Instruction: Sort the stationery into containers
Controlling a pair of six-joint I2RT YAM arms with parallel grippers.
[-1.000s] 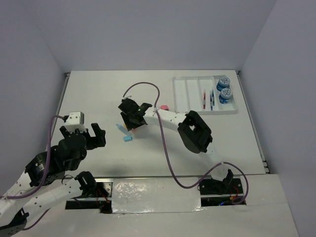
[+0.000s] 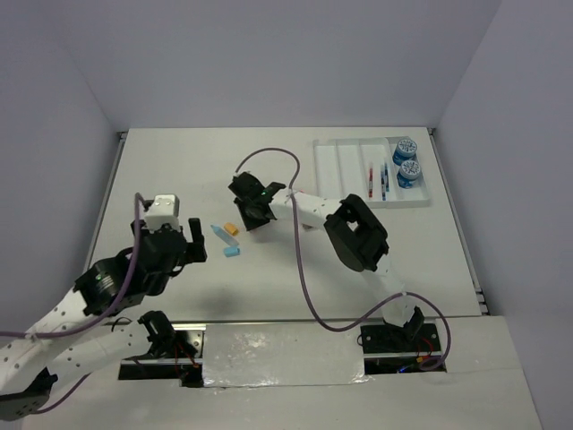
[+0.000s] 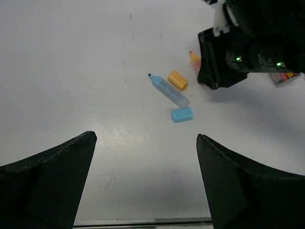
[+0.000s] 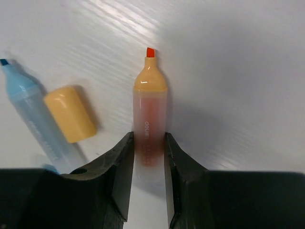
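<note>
An orange-tipped highlighter with a clear pinkish barrel (image 4: 149, 114) stands between the fingers of my right gripper, which is shut on it close above the table. To its left in the right wrist view lie a yellow highlighter cap (image 4: 70, 113) and a blue highlighter (image 4: 40, 114). The left wrist view shows that blue highlighter (image 3: 169, 90), the yellow cap (image 3: 177, 80) and a blue cap (image 3: 181, 114) lying loose. My left gripper is open and empty, above the table at the front left.
A white compartment tray (image 2: 340, 141) sits at the back right, with a red pen (image 2: 371, 182), blue pens (image 2: 385, 182) and two blue-lidded jars (image 2: 409, 172). The right arm partly covers items at mid-table. Clear table lies at the left and front.
The right gripper has shifted right, away from the blue highlighter, uncovering the yellow cap. My left gripper has moved right and slightly up in the top view.
</note>
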